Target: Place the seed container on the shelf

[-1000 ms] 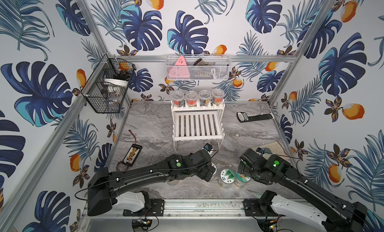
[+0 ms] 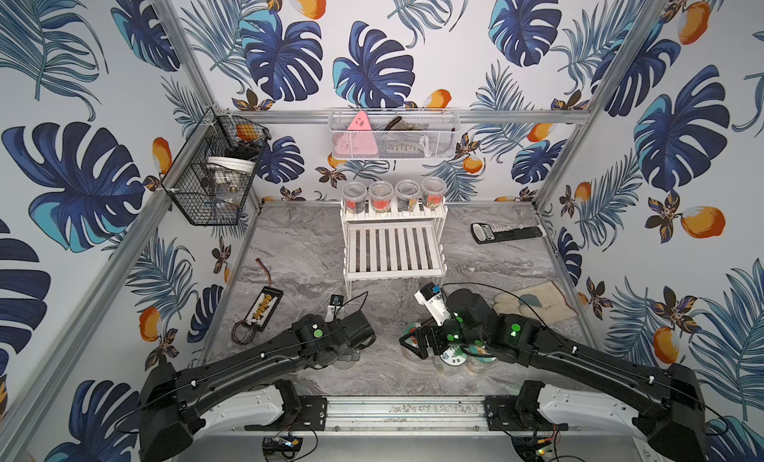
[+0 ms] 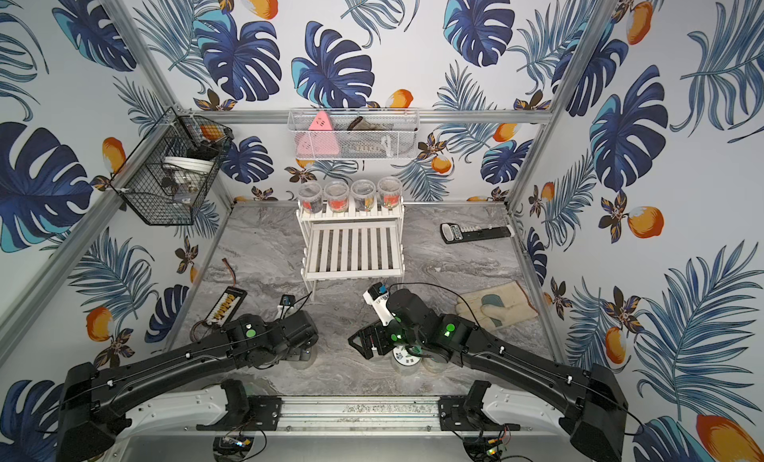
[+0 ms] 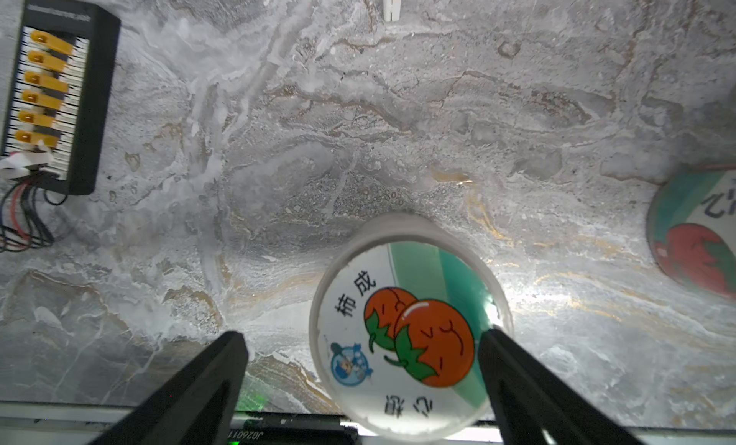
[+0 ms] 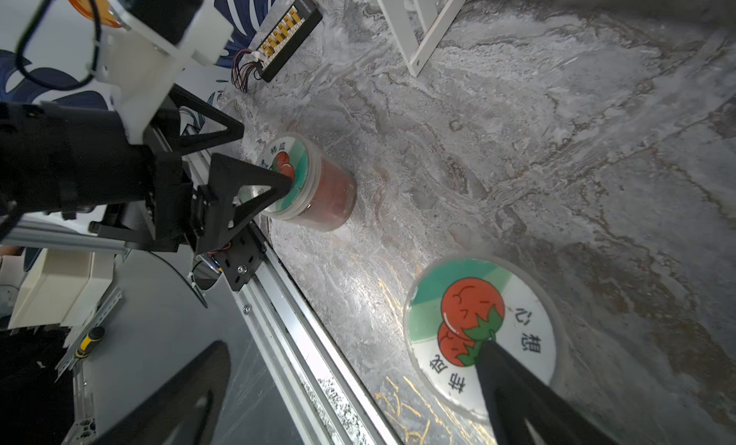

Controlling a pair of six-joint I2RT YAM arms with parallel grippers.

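Observation:
In the left wrist view a seed container [image 4: 398, 330] with a tomato-printed lid stands between the open fingers of my left gripper, empty of any grip. In the right wrist view another container [image 5: 479, 330] sits below my open right gripper; the left gripper's container [image 5: 318, 192] shows at upper left. More containers [image 2: 452, 355] stand at the front right, partly hidden by the right arm. The white two-tier shelf [image 2: 394, 273] stands at the middle back, lower tier bare, four jars [image 2: 381, 197] on top.
A battery board with wires [image 2: 262, 307] lies at left, a remote [image 2: 506, 233] at back right, a cloth [image 3: 509, 303] at right. Wire baskets [image 2: 394, 147] hang on the walls. The table in front of the shelf's legs is clear.
My left gripper has moved leftward from the middle containers to over the front-left one. The right arm has moved leftward over the front containers.

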